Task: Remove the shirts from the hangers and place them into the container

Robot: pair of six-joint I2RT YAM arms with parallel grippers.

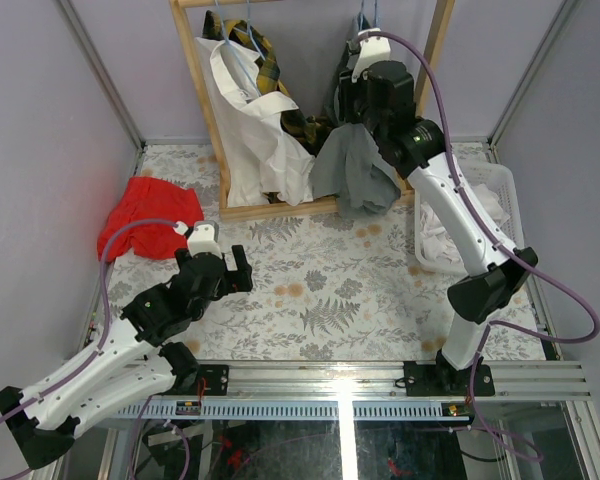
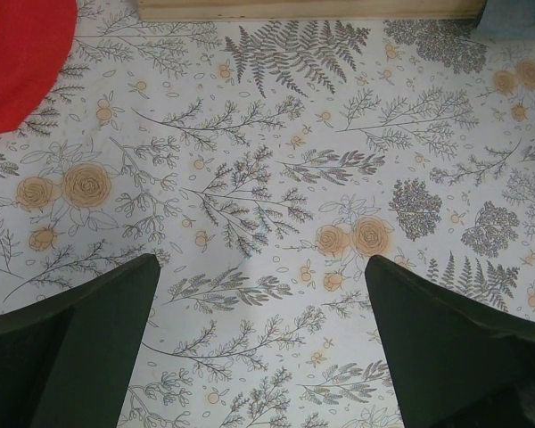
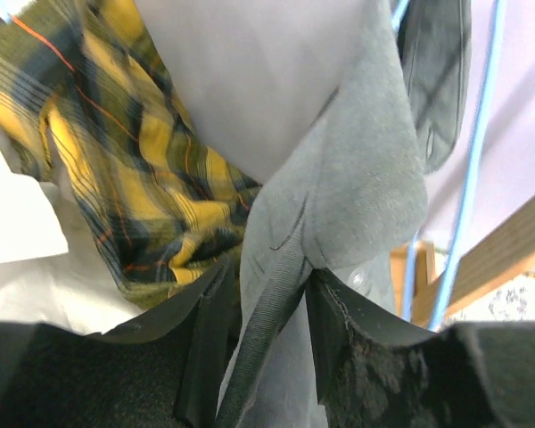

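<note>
The grey shirt (image 1: 358, 172) hangs from the rack's right side, its lower part draped over the frame's base bar. My right gripper is shut on a bunched fold of the grey cloth (image 3: 339, 192), which runs down between its fingers. To the right of this fold, a bare arm of the blue hanger (image 3: 471, 165) shows outside the cloth. Whether the rest of the hanger is inside the shirt is hidden. Over the patterned table, well away from the rack, my left gripper is open and empty.
A white garment (image 1: 255, 130) and a yellow-black plaid one (image 1: 270, 75) hang left of the grey shirt on the wooden rack (image 1: 205, 100). Red cloth (image 1: 150, 215) lies at left, and a white basket (image 1: 508, 190) stands at right. The table's middle is clear.
</note>
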